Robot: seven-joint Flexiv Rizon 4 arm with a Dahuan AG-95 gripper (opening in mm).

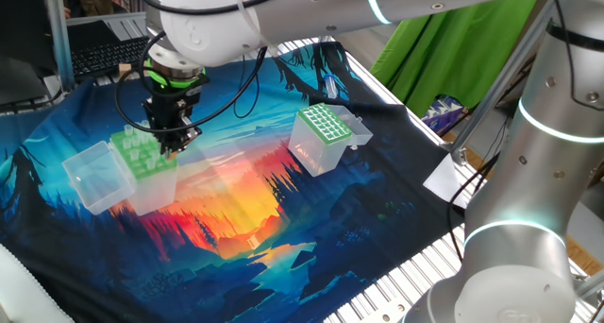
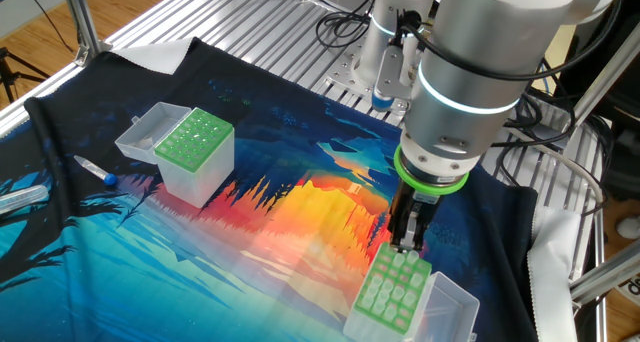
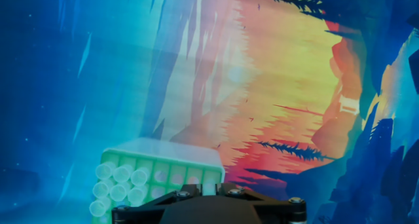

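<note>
My gripper [image 2: 404, 246] points down over the inner edge of a box with a green rack [image 2: 388, 294], which holds several clear tubes. In exterior view 1 the gripper [image 1: 179, 144] is at the right side of this rack [image 1: 143, 153]. The wrist view shows the dark fingertips close together at the bottom, over the right end of the rack [image 3: 160, 175]. A pale patch shows in the narrow gap between them; whether it is a tube or the rack behind is unclear. White tube tops [image 3: 121, 173] crowd the rack's left part. The fingertips' lower ends are hard to make out.
A second box with a green rack [image 2: 195, 142] stands apart across the cloth, its lid [image 2: 150, 127] open. Beside it lies a pen-like object [image 2: 97, 170] with a blue end. Printed cloth [image 1: 250, 210] lies clear between the boxes. The near box's open lid [image 1: 97, 177] juts outward.
</note>
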